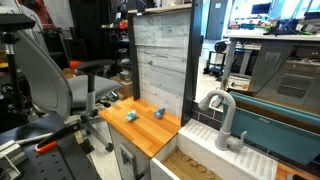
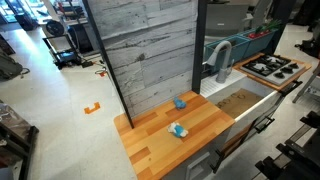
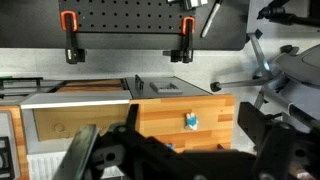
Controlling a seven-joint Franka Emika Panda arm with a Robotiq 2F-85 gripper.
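Observation:
A small light-blue and white object lies on the wooden counter; a blue one lies nearer the wall panel. Both also show in exterior view 2, the blue-white object in front of the blue object. Seen from above in the wrist view, the blue-white object is in the space between my gripper's dark fingers, well below them. My gripper stands open and holds nothing visible. I cannot make it out clearly in the exterior views.
Right of the counter is a recessed sink with a grey faucet. Beyond it sits a stove top. A white plank wall backs the counter. An office chair stands to the left. Much of the wooden counter is clear.

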